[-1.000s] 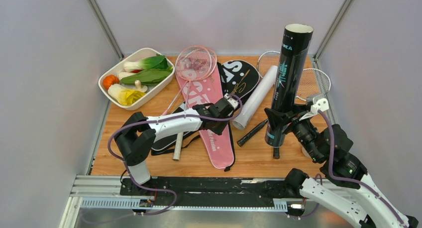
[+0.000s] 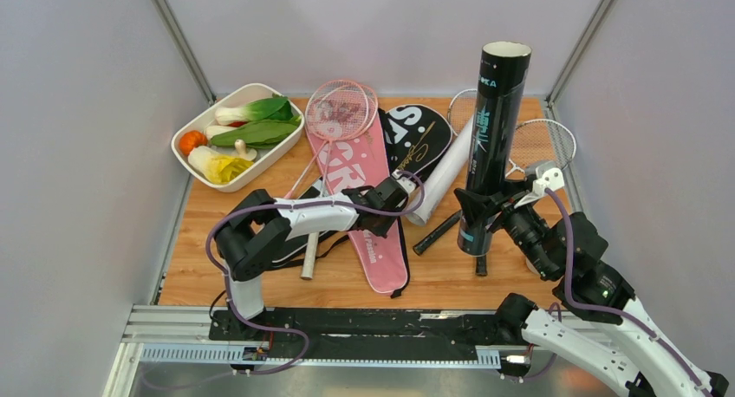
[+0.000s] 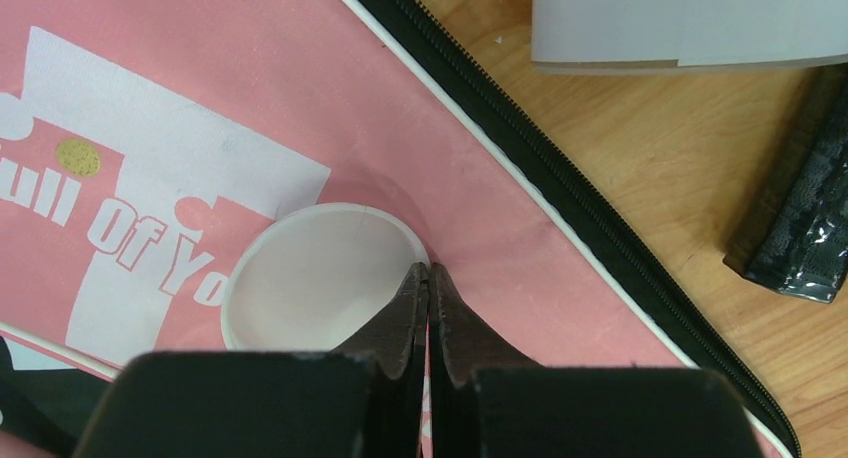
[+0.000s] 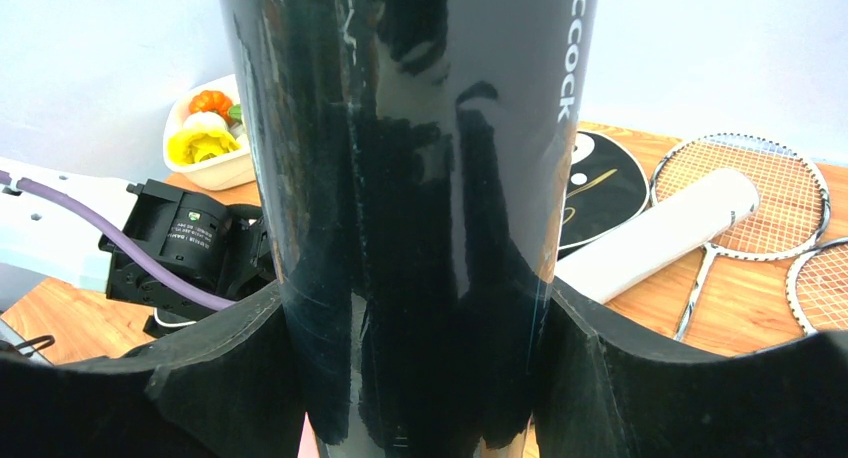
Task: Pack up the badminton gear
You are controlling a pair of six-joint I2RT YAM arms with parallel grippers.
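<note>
A tall black shuttlecock tube (image 2: 490, 137) stands upright in my right gripper, its fingers against both sides. My left gripper is shut just over the pink racket bag (image 3: 520, 278), nothing visible between its fingertips. A black racket bag (image 2: 416, 133) lies beside it, with two pink rackets (image 2: 329, 111) across the bags. A white tube (image 2: 438, 176) lies right of them. Two more rackets (image 4: 740, 240) lie at the right, partly hidden by the black tube.
A white basket of vegetables (image 2: 190, 161) is at the back left. Bare wood (image 2: 208, 267) shows at the front left. Walls enclose the back and sides.
Since a second ago my right gripper and the black tube have moved slightly left; my left arm shifted slightly right. Little differs from a second ago.
</note>
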